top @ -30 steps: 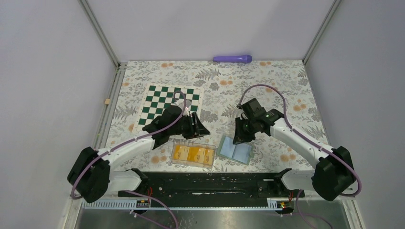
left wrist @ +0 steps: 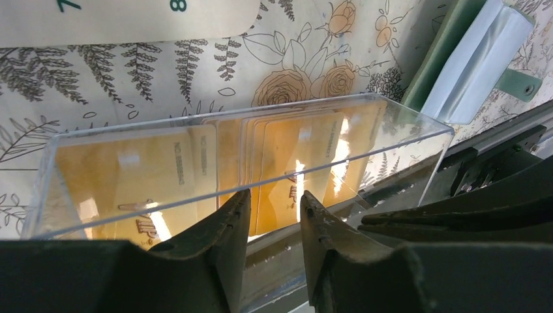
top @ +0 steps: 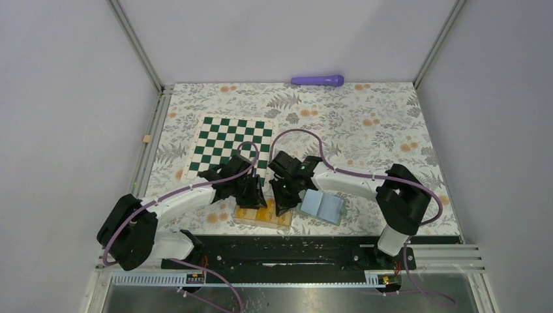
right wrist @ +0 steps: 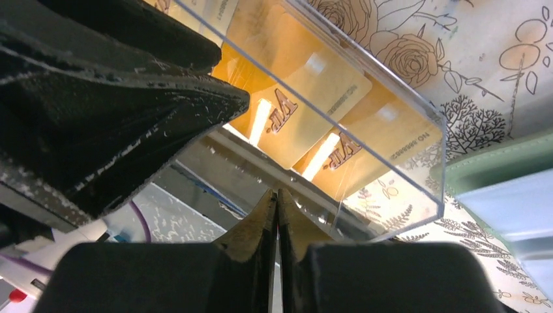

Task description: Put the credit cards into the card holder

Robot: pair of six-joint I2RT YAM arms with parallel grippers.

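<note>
A clear plastic box (left wrist: 85,231) holding yellow cards (left wrist: 300,150) lies at the table's front, under both grippers. My left gripper is part open, fingertips over the cards at the box's near side. My right gripper is shut, its tips close by the box's near edge; I cannot see anything between its fingers. The card holder (top: 329,207), green with pale blue sleeves, lies just right of the box, also at the edge of the right wrist view.
A green-and-white checkered board (top: 222,137) lies behind the box. A purple microphone (top: 317,80) lies at the back edge. The table's back right is clear; the front edge is close to the box.
My right gripper has moved left from over the card holder to the box. My left gripper has come down and left onto the box, and both arms now crowd together there.
</note>
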